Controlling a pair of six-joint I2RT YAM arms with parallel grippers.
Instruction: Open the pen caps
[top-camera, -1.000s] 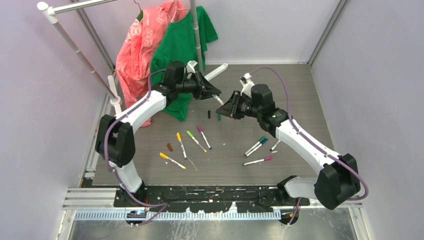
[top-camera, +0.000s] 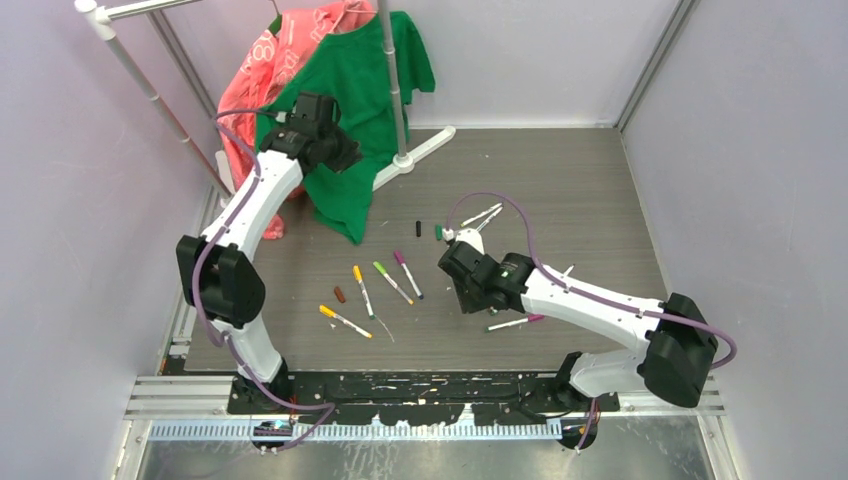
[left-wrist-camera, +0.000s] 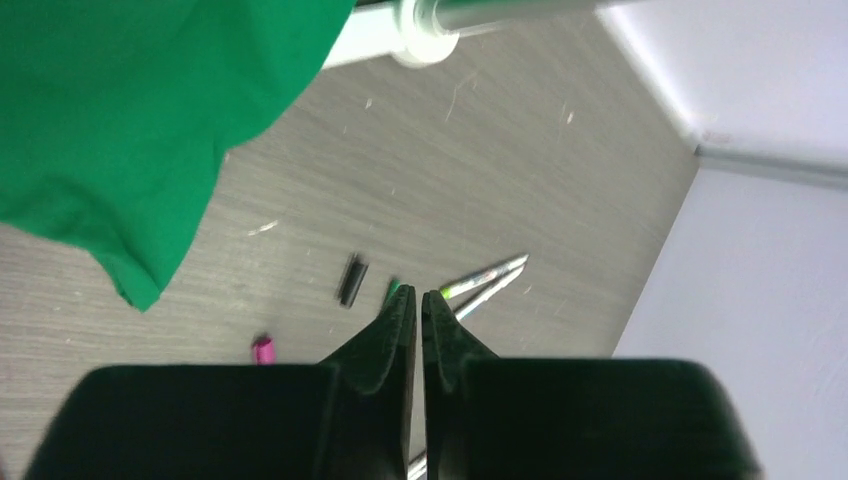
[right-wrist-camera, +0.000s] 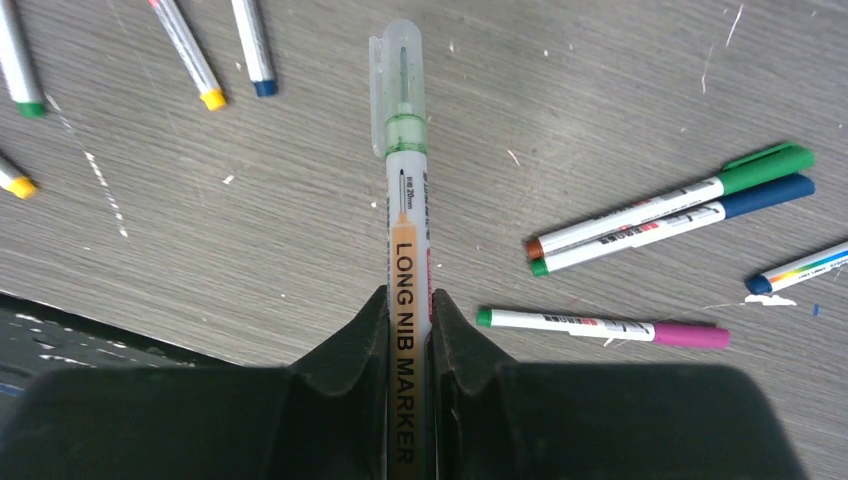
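A clear-capped long nib marker (right-wrist-camera: 405, 250) stands in my right gripper, shut on it, cap on and pointing up in the right wrist view; the gripper is over the right part of the floor. My left gripper is shut, nothing showing between its fingertips, near the green shirt. Markers with caps lie below: a green-capped one (right-wrist-camera: 670, 200), a blue-capped one (right-wrist-camera: 680, 220), a magenta-capped one (right-wrist-camera: 690, 333). More lie at centre-left, such as a yellow one (top-camera: 343, 322).
A clothes rack (top-camera: 150, 93) with a green shirt (top-camera: 355, 200) and pink garment fills the back left. Small loose caps, black (top-camera: 418, 228) and brown (top-camera: 339, 294), lie on the floor. The back right floor is fairly clear.
The grippers have moved apart: the left toward the rack, upper left, the right down and toward the front with the marker, which was between both grippers earlier.
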